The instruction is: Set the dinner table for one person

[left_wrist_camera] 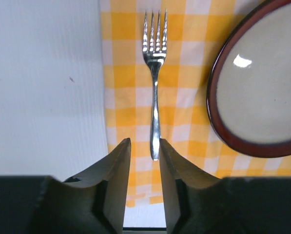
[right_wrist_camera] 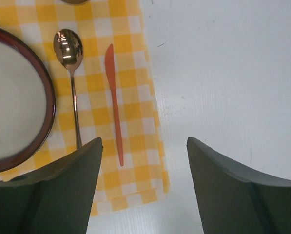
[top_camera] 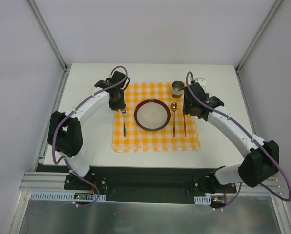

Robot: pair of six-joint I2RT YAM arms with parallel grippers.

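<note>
A yellow checked placemat holds a brown-rimmed plate, a fork left of it, a spoon to its right and a red knife beyond the spoon. A steel cup stands at the back right. My left gripper hangs over the mat's left side above the fork, part open with nothing between its fingers. My right gripper is open and empty above the mat's right edge near the knife.
Bare white table surrounds the mat, with free room on both sides. Walls border the table at back, left and right.
</note>
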